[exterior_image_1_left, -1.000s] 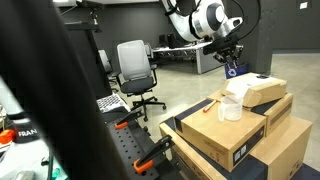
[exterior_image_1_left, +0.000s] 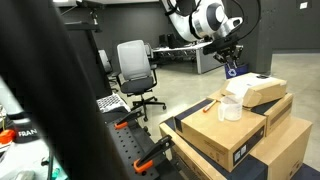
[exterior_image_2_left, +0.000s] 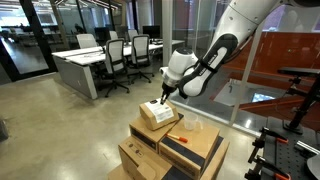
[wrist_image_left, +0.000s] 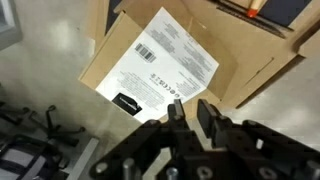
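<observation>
My gripper stands open, its two dark fingers apart with nothing between them. Beneath it in the wrist view is a cardboard box (wrist_image_left: 228, 57) whose face bears a white printed label (wrist_image_left: 155, 62). Seen in exterior view 1, the gripper (exterior_image_1_left: 232, 71) hangs from the white arm above the boxes. A clear plastic container (exterior_image_1_left: 231, 108) stands on the larger cardboard box (exterior_image_1_left: 220, 128), and an orange stick-like object (exterior_image_1_left: 209, 105) lies to its left. Exterior view 2 shows that orange object (exterior_image_2_left: 177, 138) beside the smaller labelled box (exterior_image_2_left: 157, 117).
More cardboard boxes (exterior_image_1_left: 284, 145) support and flank the large one. An office chair (exterior_image_1_left: 137, 69) is on the open floor behind. Dark frame rails (exterior_image_1_left: 145, 148) run in front of the boxes. Desks (exterior_image_2_left: 90, 57) and several chairs stand farther back.
</observation>
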